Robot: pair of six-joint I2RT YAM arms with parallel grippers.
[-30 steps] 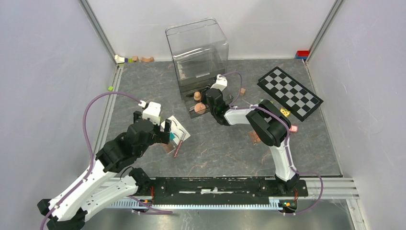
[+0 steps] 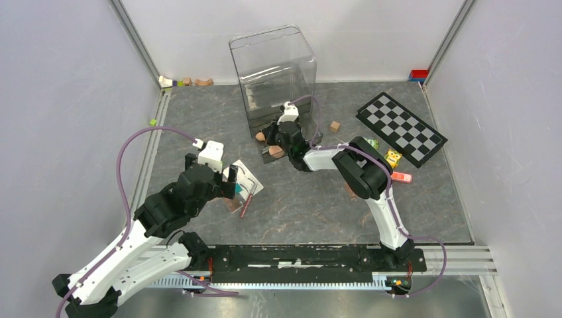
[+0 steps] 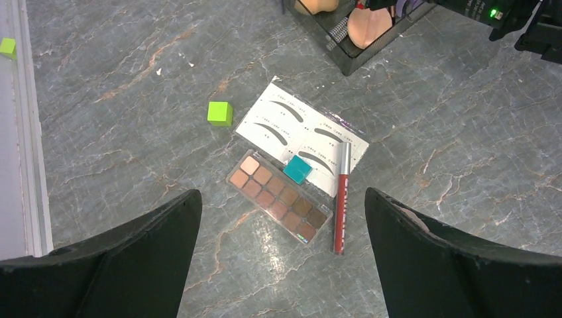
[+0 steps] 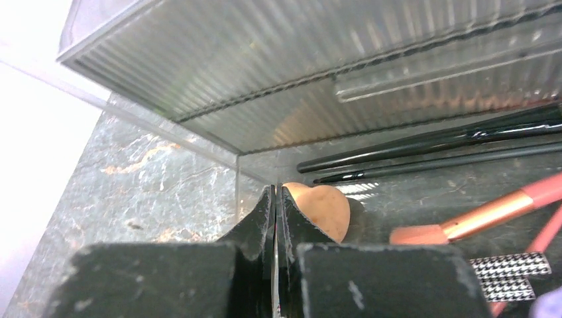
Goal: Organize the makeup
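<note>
A clear acrylic organizer [image 2: 272, 59] stands at the back centre; its lower tray holds peach sponges [image 3: 369, 28], black pencils [image 4: 437, 142] and brushes [image 4: 487, 215]. My right gripper is inside the tray, shut, fingertips at a peach sponge [image 4: 325, 209], with nothing clearly between them. My left gripper stands open above a brow stencil sheet [image 3: 272, 122], an eyeshadow palette [image 3: 268, 199], a red pen [image 3: 340, 212] and a teal cube [image 3: 298, 169], all lying on the table.
A checkerboard [image 2: 401, 129], a yellow item [image 2: 392, 158] and a pink item [image 2: 402, 177] lie on the right. A green cube [image 3: 219, 113] lies left of the sheet. The table's front middle is mostly clear.
My right gripper has moved leftward within the organizer, toward the peach sponges at its left end. The left arm has not moved.
</note>
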